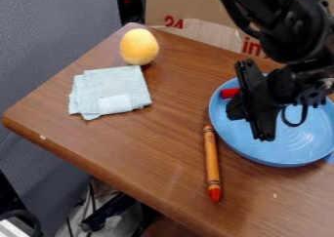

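Note:
My black gripper [256, 114] hangs low over a blue plate [274, 153] on the right of the wooden table, its fingers pointing down. A red object [229, 93] shows just left of the gripper at the plate's upper rim, partly hidden by it; whether the fingers hold anything cannot be told. An orange crayon [213, 165] with red tip lies on the table beside the plate, lengthwise toward the front.
A folded light cloth [109, 91] lies on the left of the table [117, 163], a yellow egg-shaped object [140, 47] behind it. A cardboard box [196, 5] stands at the back. The front middle is clear.

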